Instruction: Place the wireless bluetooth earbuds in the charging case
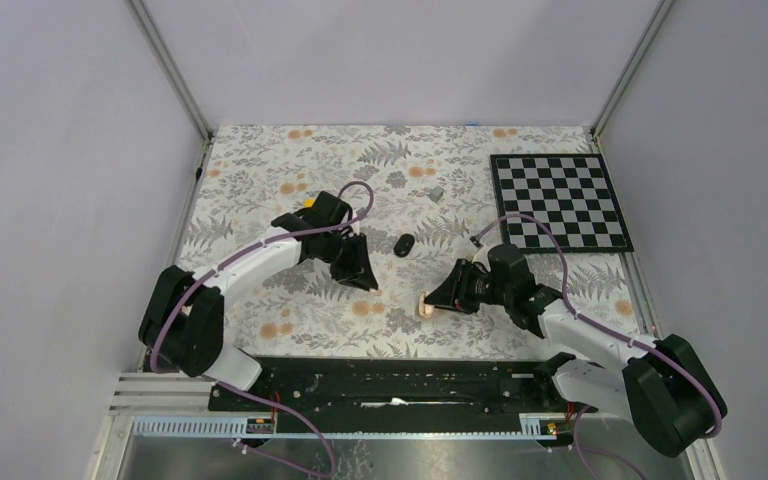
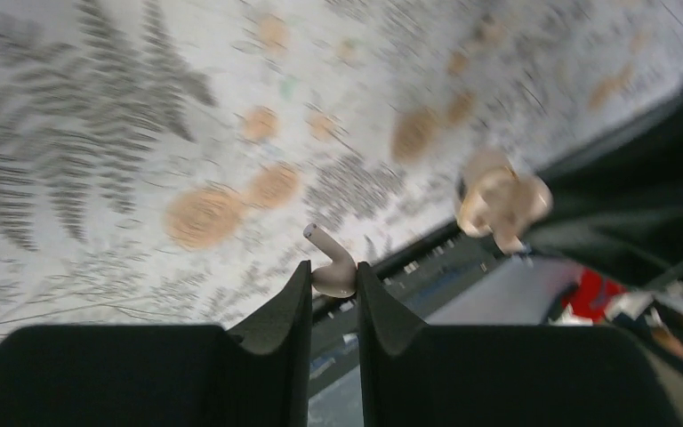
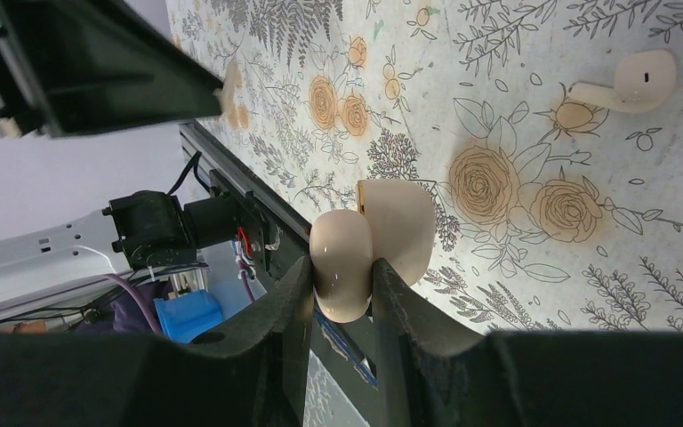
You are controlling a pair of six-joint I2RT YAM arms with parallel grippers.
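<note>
A cream earbud point(image 2: 332, 261) is pinched between the fingertips of my left gripper, its stem pointing outward. My right gripper is shut on the cream charging case point(image 3: 400, 222), whose lid stands open. In the top view the left gripper point(image 1: 372, 289) is to the left of the case point(image 1: 426, 306), with a clear gap between them. The left wrist view shows the case point(image 2: 502, 196) blurred, off to the right. Another earbud point(image 3: 645, 82) lies on the patterned cloth in the right wrist view. Whether the case holds anything inside cannot be made out.
A small black oval object point(image 1: 404, 245) rests on the cloth between the arms. Behind the left arm is a yellow piece point(image 1: 309, 203), and a small grey piece point(image 1: 436, 193) lies farther back. The checkered board point(image 1: 562, 203) occupies the right rear. Much of the cloth is bare.
</note>
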